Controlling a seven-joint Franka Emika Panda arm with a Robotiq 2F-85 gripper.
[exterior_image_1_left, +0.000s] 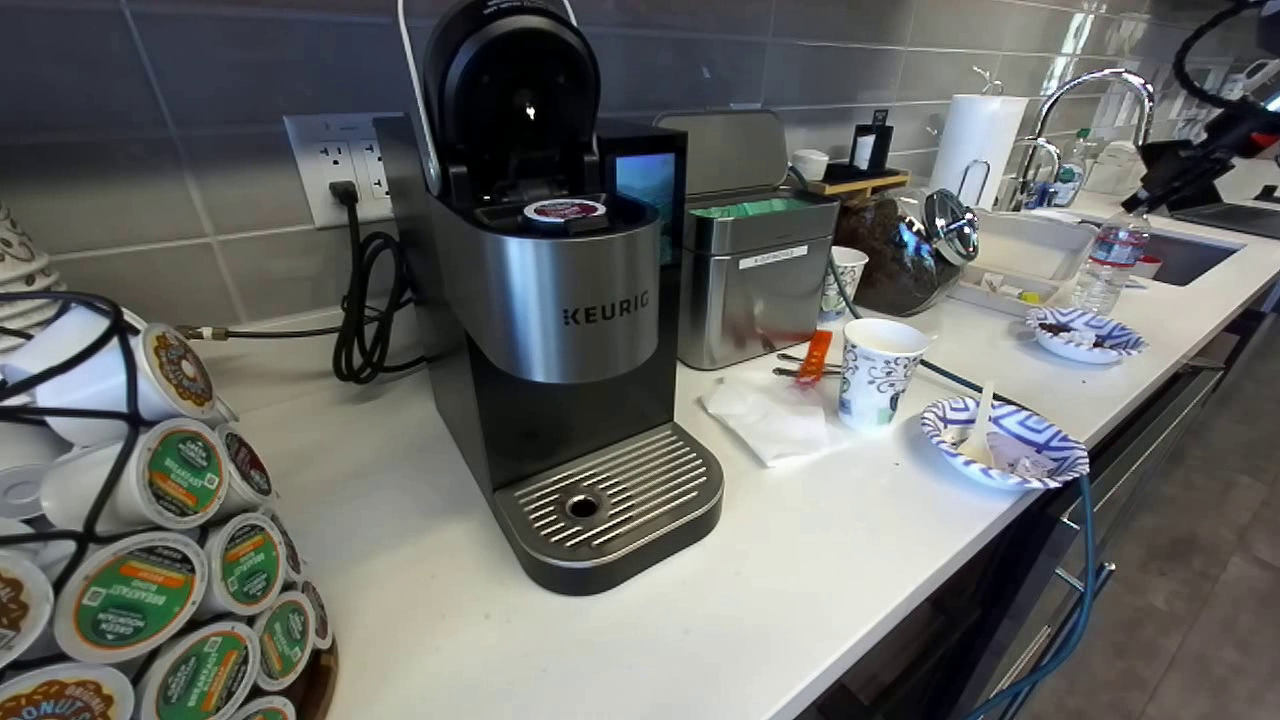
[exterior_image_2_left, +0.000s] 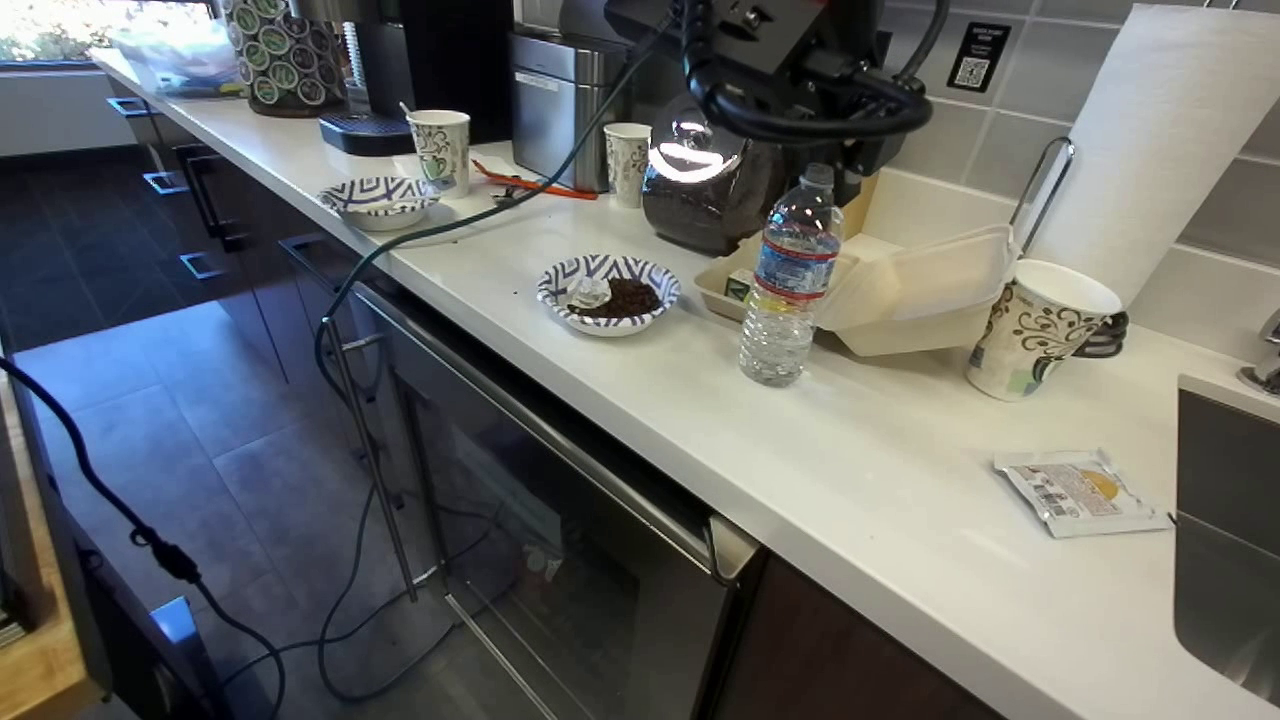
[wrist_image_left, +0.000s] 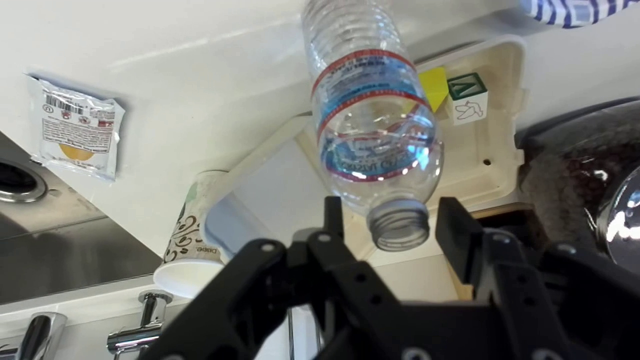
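Observation:
A clear water bottle (exterior_image_2_left: 792, 282) with a blue and red label stands upright on the counter, looking nearly empty. My gripper is above it, its two black fingers apart. The bottle's pale neck (wrist_image_left: 398, 225) appears between the fingers in the wrist view, with a gap visible on either side. In exterior view 1 the gripper (exterior_image_1_left: 1136, 202) is over the bottle top at the far right, too small to judge contact.
A patterned bowl (exterior_image_2_left: 552, 300), an open takeout box (exterior_image_2_left: 918, 330), a paper cup (exterior_image_2_left: 1020, 348) and a glass jar (exterior_image_2_left: 702, 180) surround the bottle. A foil packet (exterior_image_2_left: 1083, 492) lies by the sink (exterior_image_2_left: 1230, 528). Farther off stands a coffee machine (exterior_image_1_left: 606, 258), lid raised.

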